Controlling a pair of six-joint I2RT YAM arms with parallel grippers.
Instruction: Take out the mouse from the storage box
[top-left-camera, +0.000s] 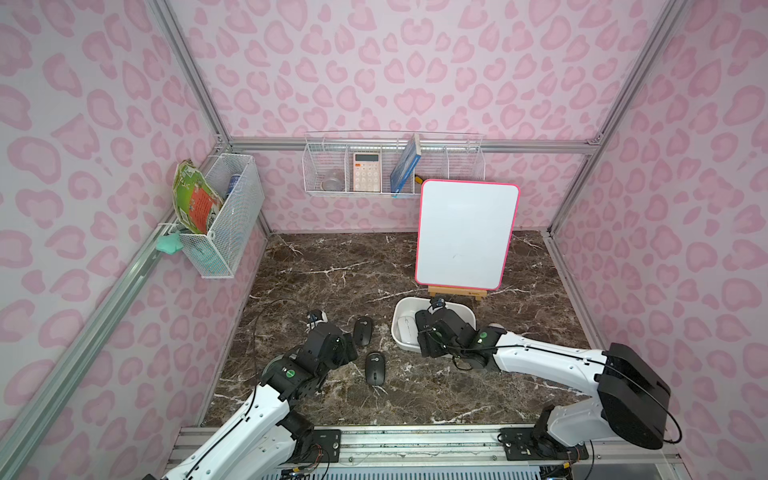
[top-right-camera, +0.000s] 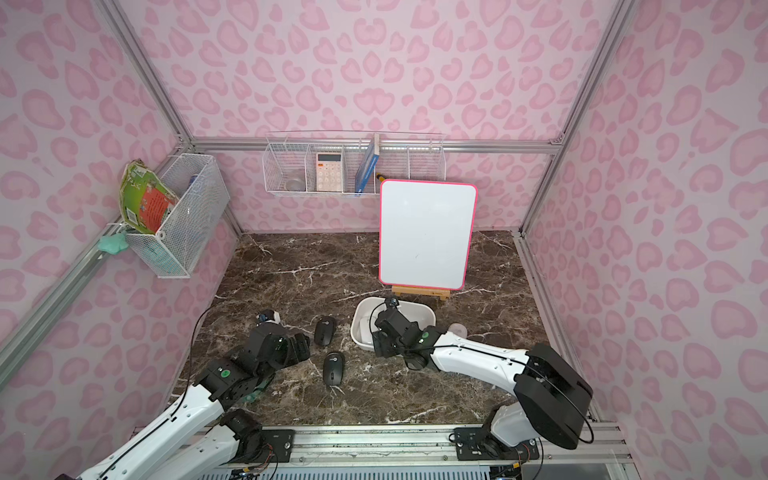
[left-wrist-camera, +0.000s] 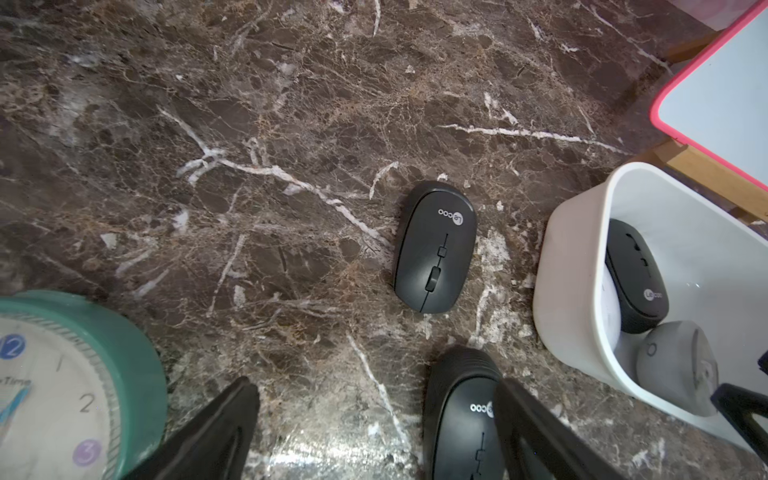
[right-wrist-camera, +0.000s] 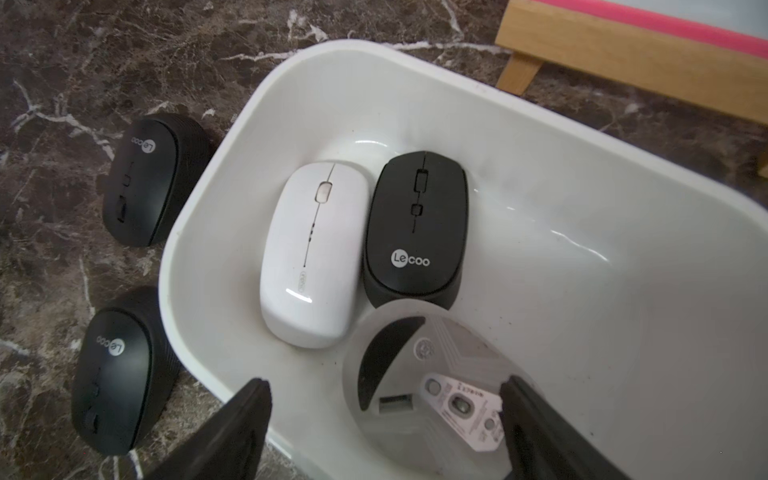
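Observation:
Inside the white storage box (right-wrist-camera: 640, 152), a white mouse (right-wrist-camera: 314, 248) and a black mouse (right-wrist-camera: 416, 228) lie side by side at the left end. An upturned grey mouse (right-wrist-camera: 432, 384) sits beside them, toward the front. Over the box hangs my right gripper, open and empty. Two more black mice rest on the table left of the box, a farther mouse (left-wrist-camera: 436, 248) and a nearer mouse (left-wrist-camera: 468, 424). My left gripper is open above the table to their left, one finger overlapping the nearer mouse in the left wrist view.
A teal clock (left-wrist-camera: 128, 376) lies under the left arm. Close behind the box, the whiteboard (top-left-camera: 467, 233) stands on a wooden easel (right-wrist-camera: 632, 56). The marble table is bare at the back left. Wire baskets hang on the walls.

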